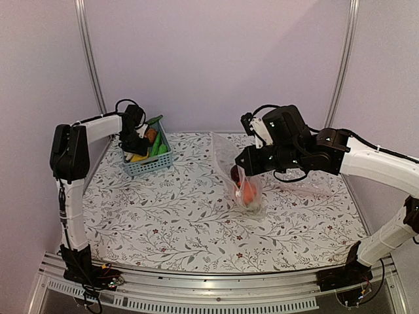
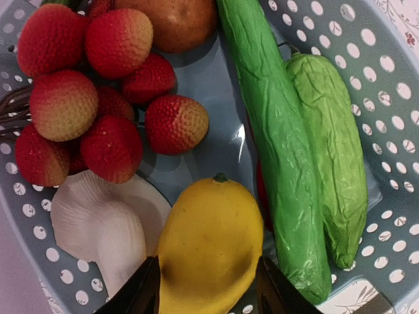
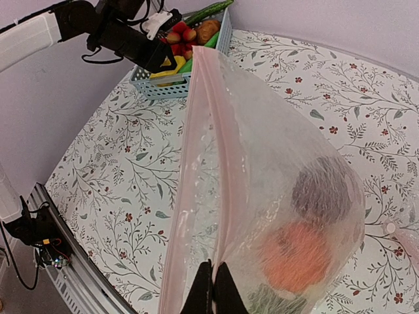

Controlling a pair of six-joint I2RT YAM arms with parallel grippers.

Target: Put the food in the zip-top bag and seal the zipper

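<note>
In the left wrist view a yellow fruit (image 2: 211, 245) lies in the blue basket (image 2: 386, 150). My left gripper is part open, a finger at each side of the fruit; whether both touch it cannot be told. The clear zip top bag (image 3: 275, 157) stands upright with its mouth edge up. My right gripper is shut on the bag's pinkish edge. Through the film show an orange item (image 3: 298, 255), a dark purple one (image 3: 321, 190) and a green one (image 3: 275, 299).
Around the yellow fruit lie red lychees (image 2: 118, 36), a white mushroom (image 2: 108, 222), a brown round item (image 2: 180, 23), and two long green vegetables (image 2: 278, 144). Another flat clear bag (image 1: 308, 186) lies right of the standing bag. The table between basket and bag is clear.
</note>
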